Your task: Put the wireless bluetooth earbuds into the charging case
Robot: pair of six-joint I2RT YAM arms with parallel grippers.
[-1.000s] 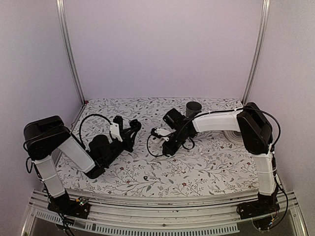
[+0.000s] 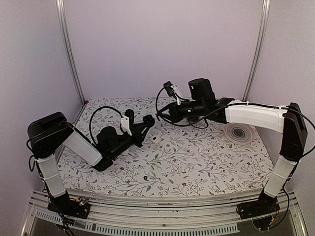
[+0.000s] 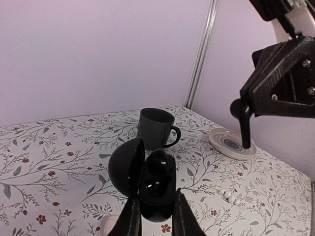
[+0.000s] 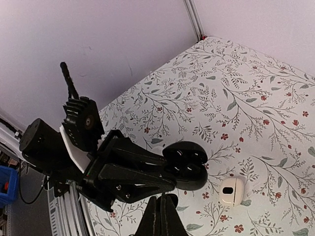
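Observation:
The black open charging case (image 3: 156,196) is gripped by my left gripper (image 2: 144,126), its lid raised and earbud wells facing up. My right gripper is shut on a small black earbud (image 3: 244,123), hanging stem down from its fingertips, just right of and above the case in the left wrist view. In the right wrist view that earbud is mostly hidden behind the fingertips. A white case (image 4: 231,191) lies on the floral table below.
A dark mug (image 3: 152,129) and a round plate (image 3: 232,145) stand at the back right. Small white items (image 3: 229,197) lie on the table. The front middle is fairly clear.
My right gripper has risen from near the table to above the case's level, carrying the earbud. My left gripper has moved slightly up and to the right with the case.

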